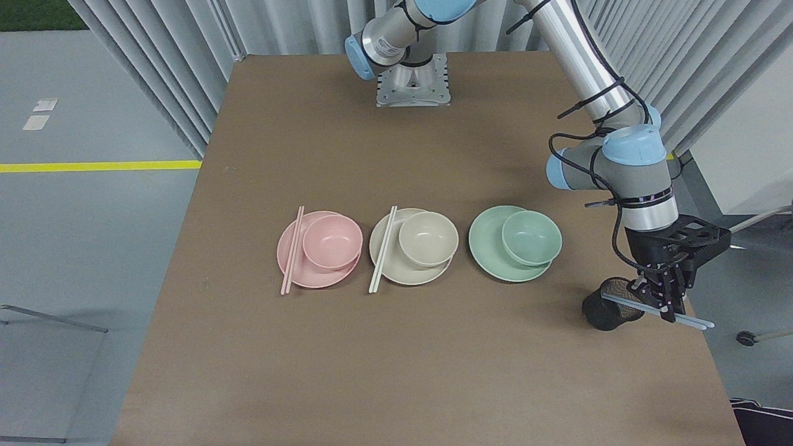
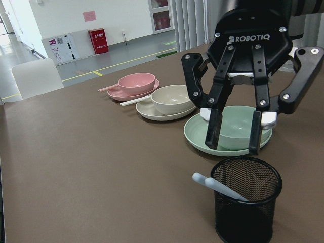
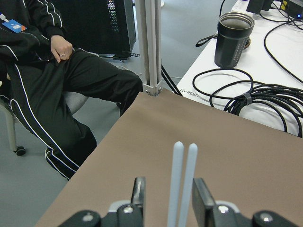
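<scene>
My gripper (image 2: 234, 144) is open above a black mesh pen cup (image 2: 244, 223) at the table's right edge; in the front view it partly covers the cup (image 1: 603, 308). Two pale blue chopsticks (image 2: 223, 188) lean across the cup's top, below the fingertips in the left view, with their ends sticking out over the rim. In the wrist view the chopsticks (image 3: 175, 179) show between and beyond the separated fingers.
Pink, cream and green plates (image 1: 487, 245), each with a bowl, stand in a row left of the cup; pink and white chopsticks lie on the first two. The table's front area is clear. A seated person (image 3: 52, 113) is beside the table's edge.
</scene>
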